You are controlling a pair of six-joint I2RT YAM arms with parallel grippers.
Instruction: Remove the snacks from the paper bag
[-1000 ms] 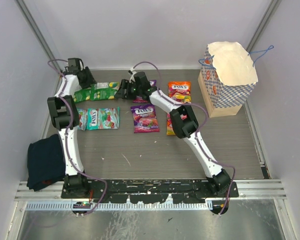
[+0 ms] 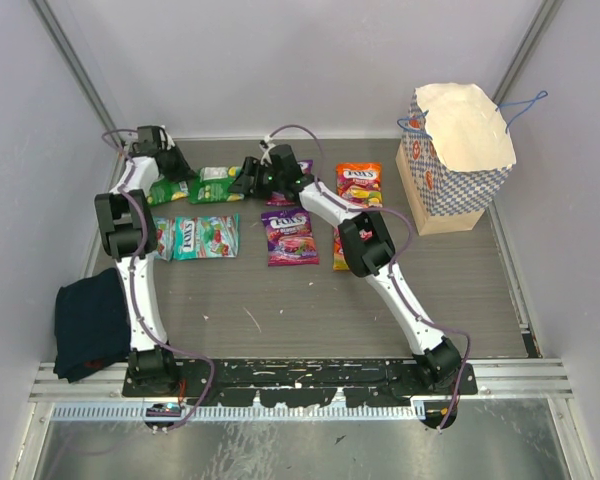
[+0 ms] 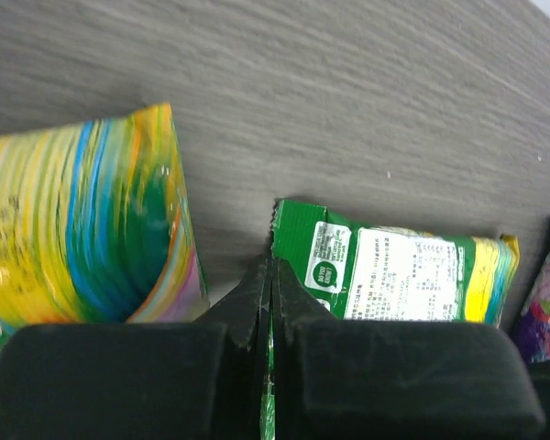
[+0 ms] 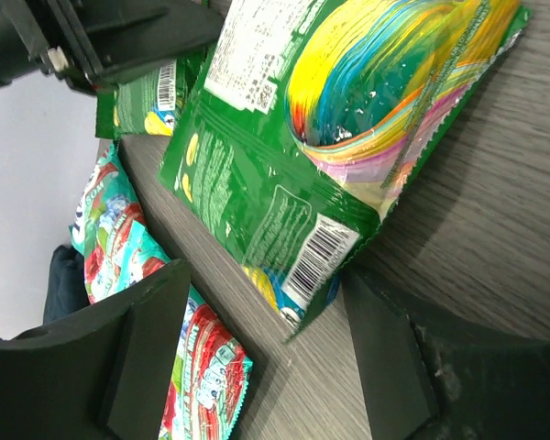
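Note:
Two green Fox's bags lie side by side at the back left: the left green bag (image 2: pixel 167 190) and the right green bag (image 2: pixel 218 184). My left gripper is shut, with nothing between its fingers. It stands at the gap between them; the right bag's crimped edge (image 3: pixel 298 225) is just outside its fingers, and the left bag (image 3: pixel 82 220) is off to the left. My right gripper is open, and the near corner of the right green bag (image 4: pixel 284 220) reaches between its fingers. The patterned paper bag (image 2: pixel 450 185) stands at the back right.
Nearer than the green bags are turquoise bags (image 2: pixel 206 238). Purple bags (image 2: pixel 291 237) and red-orange bags (image 2: pixel 359 184) lie in the middle, partly under the right arm. A dark cloth (image 2: pixel 91 325) is at the left edge. The front centre of the table is clear.
My left gripper has gone from open to shut and come lower. Its fingers missed the right green bag, closing just beside the edge without catching any of it. The gap between the green bags has widened.

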